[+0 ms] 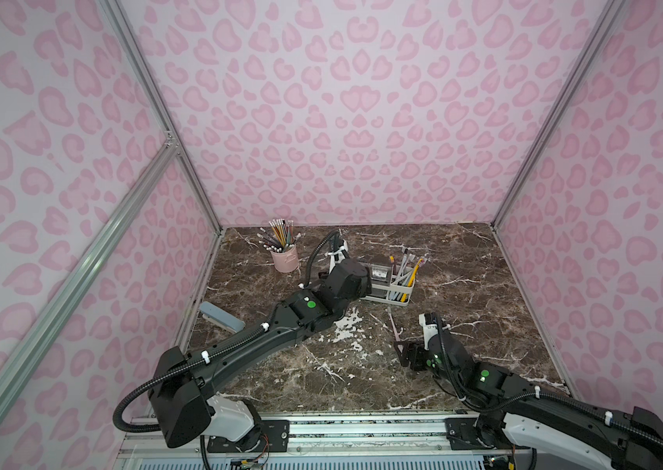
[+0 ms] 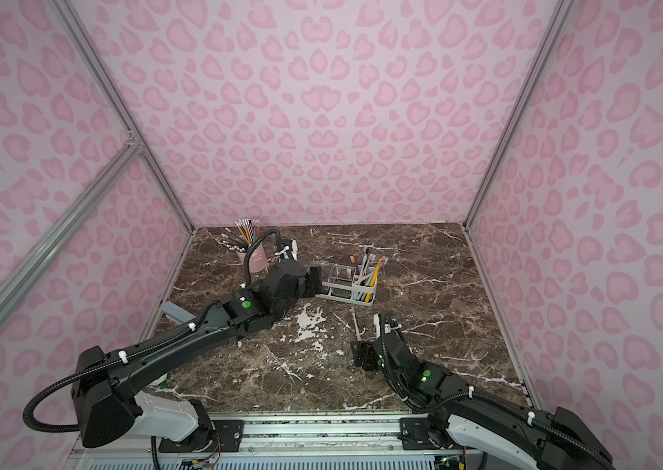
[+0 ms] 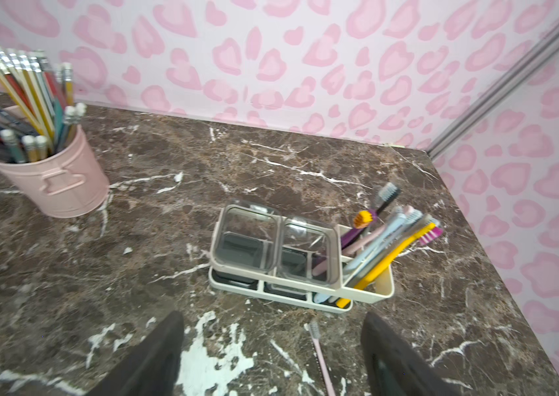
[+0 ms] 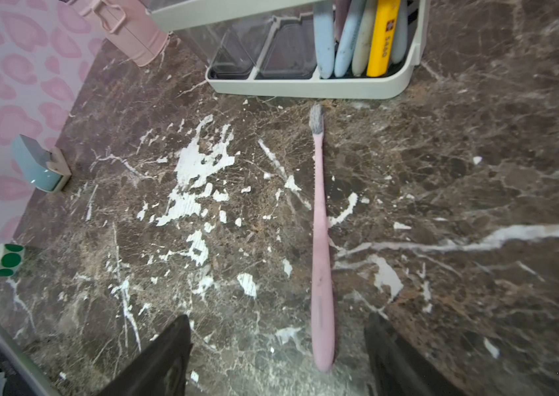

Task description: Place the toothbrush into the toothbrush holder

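Observation:
A pink toothbrush [image 4: 322,303] lies on the marble table, bristle end toward the white toothbrush holder [image 4: 371,91]. The holder's right section holds several toothbrushes [image 3: 388,254]; its left compartments look empty. My right gripper is low over the toothbrush's handle end, open, its blurred fingers either side of the handle. My left gripper is open and raised, facing the holder, with nothing between its fingers.
A pink pencil cup [image 3: 61,184] stands at the back left. A light blue object [image 1: 221,317] lies at the left edge, and a green tape roll [image 4: 5,259] near it. The table right of the holder is clear.

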